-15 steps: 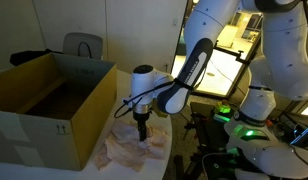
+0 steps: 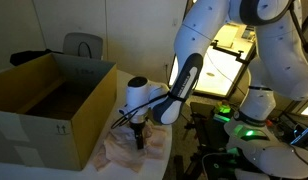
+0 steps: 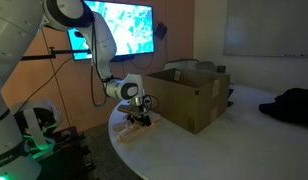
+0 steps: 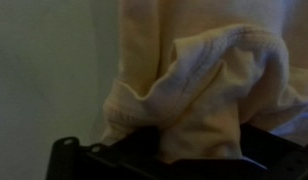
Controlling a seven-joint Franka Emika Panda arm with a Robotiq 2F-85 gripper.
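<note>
A pinkish-orange cloth [image 2: 121,150] lies crumpled on the white table, beside the cardboard box. Down at the cloth's surface is my gripper [image 2: 141,136], pointing downward. In the wrist view the cloth [image 4: 209,80] fills the middle and right, and a fold of it bulges between the black fingers of my open gripper. The lower end of that fold is hidden by the gripper. From the other side, exterior view 2 shows the gripper [image 3: 141,118] low over the cloth [image 3: 129,131].
An open, empty-looking cardboard box [image 2: 62,110] stands just left of the cloth, its wall close to the arm. Bare white table [image 3: 214,155] stretches in front of the box. A grey chair [image 2: 83,45] is behind the table.
The arm has tilted and shifted slightly over the last second, with the gripper staying low at the cloth. The cloth lies nearly as before.
</note>
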